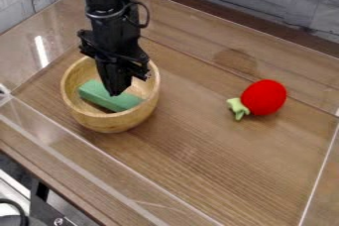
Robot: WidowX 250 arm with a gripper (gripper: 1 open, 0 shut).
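Note:
My black gripper (129,72) hangs from the top left over a wooden bowl (113,121), its fingertips low and close above the bowl's inside. The gripper looks shut, with nothing seen between its fingers. A green block (109,95) lies tilted in the bowl, just below and left of the fingertips. A red tomato-like object (265,97) with a green stem lies on the table at the right, apart from the bowl.
The wooden table (212,170) has free room in the middle and front right. A white wall or edge is at the top left, and dark cables show at the lower left corner.

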